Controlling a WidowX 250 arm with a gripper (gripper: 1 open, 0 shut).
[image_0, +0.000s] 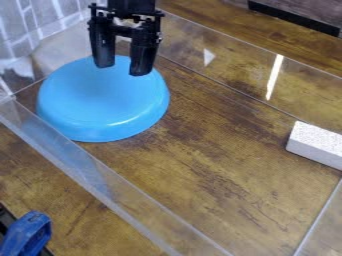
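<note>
My black gripper (123, 55) hangs at the top left, its two fingers apart and pointing down over the back part of a round, glossy blue object (103, 108), like a lid or plate, that lies on the wooden floor. Nothing shows between the fingers. Whether the fingertips touch the blue surface cannot be told.
A white block (318, 142) lies at the right. A dark blue object (20, 236) is at the bottom left, outside a clear plastic wall. Transparent walls cross the view. The wooden middle and right floor (214, 170) is clear except for the white block.
</note>
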